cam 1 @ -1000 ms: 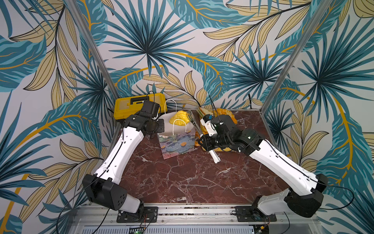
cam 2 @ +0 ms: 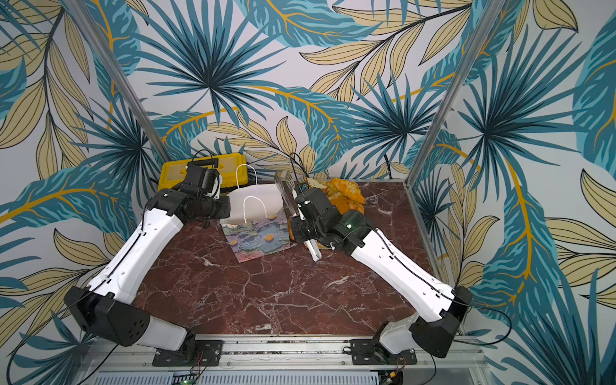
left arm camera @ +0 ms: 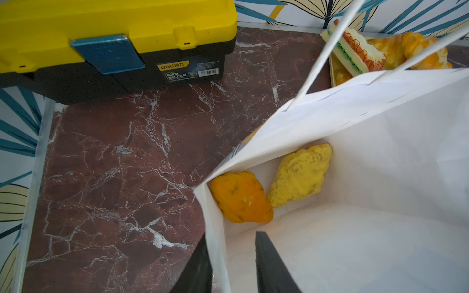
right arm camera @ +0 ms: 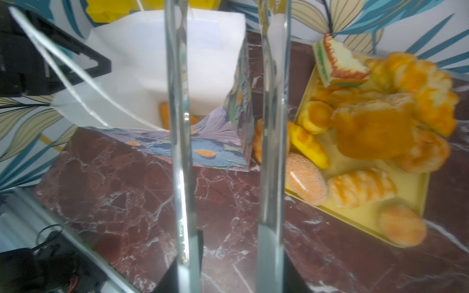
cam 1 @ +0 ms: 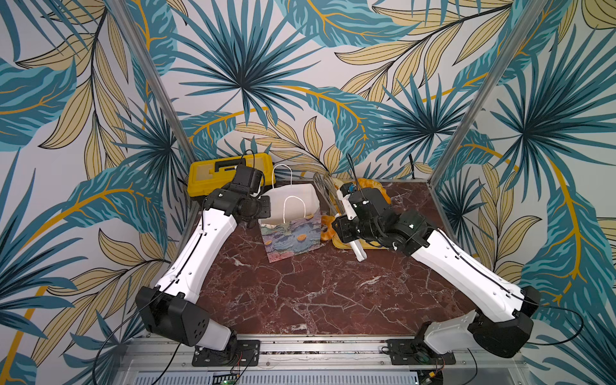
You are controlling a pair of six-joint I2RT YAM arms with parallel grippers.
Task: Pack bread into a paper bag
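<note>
The paper bag (cam 1: 292, 237), white inside with a floral front, stands upright and open at the middle of the table. My left gripper is shut on its left rim. Inside the bag lie an orange bread (left arm camera: 241, 196) and a yellow bread (left arm camera: 301, 173), side by side on the bottom. Between the fingers of my right gripper sit metal tongs (right arm camera: 180, 161), their two arms spread apart with no bread visible between them. The tongs' tips reach up beside the bag's right edge in the top left view.
A yellow tray (right arm camera: 425, 197) to the bag's right carries several breads and a sandwich (right arm camera: 339, 63). Behind the bag at left is a yellow toolbox (cam 1: 211, 176). The table's front (cam 1: 308, 295) is clear. Thin white handles (cam 1: 294, 199) rise from the bag's mouth.
The yellow bread seen at the tongs above the bag's mouth is gone from there. The tongs have opened and shifted slightly right. The left arm and bag look still.
</note>
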